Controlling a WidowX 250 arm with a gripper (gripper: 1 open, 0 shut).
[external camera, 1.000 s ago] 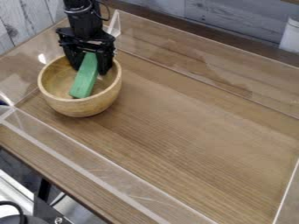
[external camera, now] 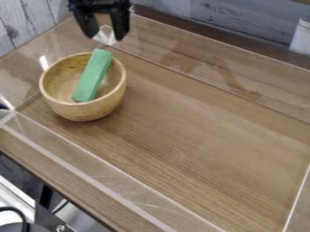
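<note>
A green bar-shaped object [external camera: 92, 76] lies tilted inside a round wooden bowl [external camera: 111, 102] on the left of the wooden table. My gripper [external camera: 104, 27] is at the top edge, above and beyond the bowl, apart from it, dark and blurred, partly out of frame. Its fingers appear apart, with nothing visible held.
The wooden table [external camera: 194, 145] is clear in the middle and right. A white cylinder [external camera: 303, 36] stands at the back right edge. Grey plank wall shows at the top left. Black cables lie off the table at the lower left.
My gripper has moved up and back, away from the green object and bowl, which stay in place.
</note>
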